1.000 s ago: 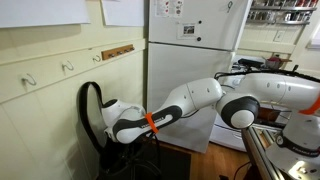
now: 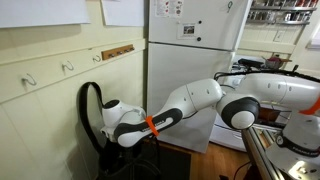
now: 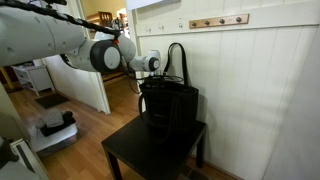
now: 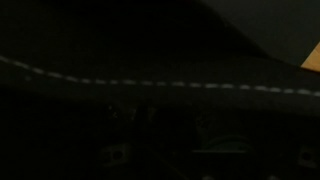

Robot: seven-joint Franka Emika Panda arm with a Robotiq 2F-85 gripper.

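Observation:
A black tote bag (image 3: 170, 107) stands on a low black table (image 3: 143, 150), its strap looped up against the white wall. At the bag's upper part is my gripper (image 3: 166, 78), pointing down; black on black, its exact contact with the bag cannot be made out. The wrist view is almost filled by dark fabric (image 4: 150, 60) with a line of pale stitching. Low in that view, faint finger details sit well apart, so the gripper looks open. Whether any fabric lies between the fingers is too dark to see. From the other side, the strap (image 2: 86, 100) rises beside the wrist.
Several hooks on a wall rail (image 3: 228, 20) and a wooden hook strip (image 2: 118, 51) are empty. Behind the arm stands a white fridge (image 2: 180, 85). Wooden floor (image 3: 85, 160) lies open beside the table, with a grey object (image 3: 55, 135) on it.

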